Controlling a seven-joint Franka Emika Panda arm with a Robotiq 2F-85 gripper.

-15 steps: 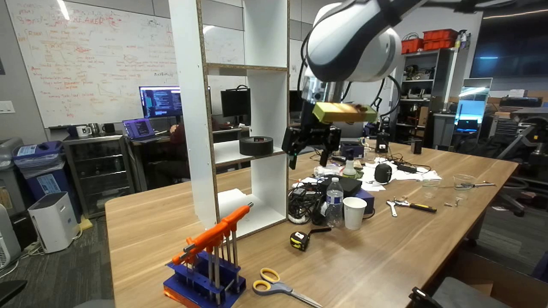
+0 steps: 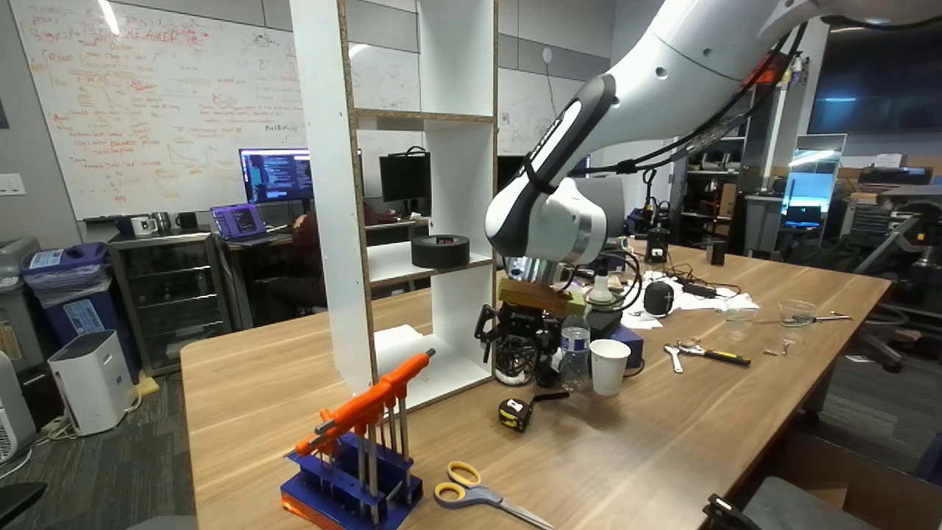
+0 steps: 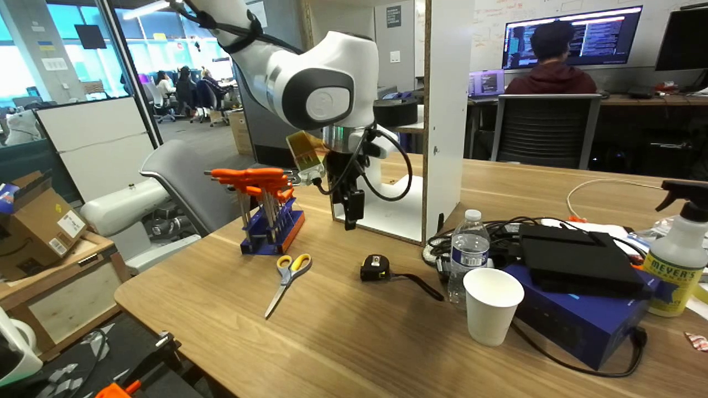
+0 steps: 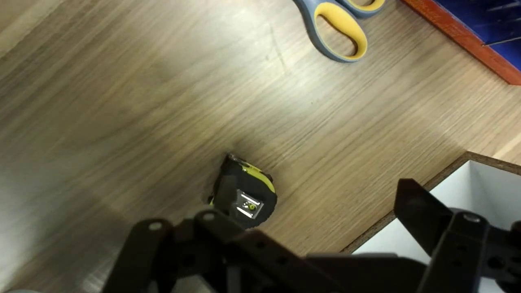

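My gripper is open, with nothing held between its fingers. In the wrist view one finger (image 4: 227, 195) overlaps the black and yellow tape measure (image 4: 251, 207), while the other finger (image 4: 415, 210) appears over the edge of the white shelf (image 4: 476, 190). From exterior view 2, the gripper hangs above the table, in front of the shelf's opening, and the tape measure (image 3: 375, 267) lies on the wood below it with its black strap trailing right. Scissors (image 3: 289, 278) with yellow-lined handles lie apart from it, near the blue stand of orange-handled hex keys (image 3: 269, 212).
A water bottle (image 3: 468, 249) and white paper cup (image 3: 492, 305) stand right of the tape measure, beside a blue box (image 3: 571, 325) and cables. A black tape roll (image 2: 439, 251) sits on a shelf level. The table's front stretch (image 2: 600, 464) is clear.
The arm has come down and shifted left in exterior view 1, and the wrist has turned. The gripper is now lower, beside the shelf. The objects on the table have not moved.
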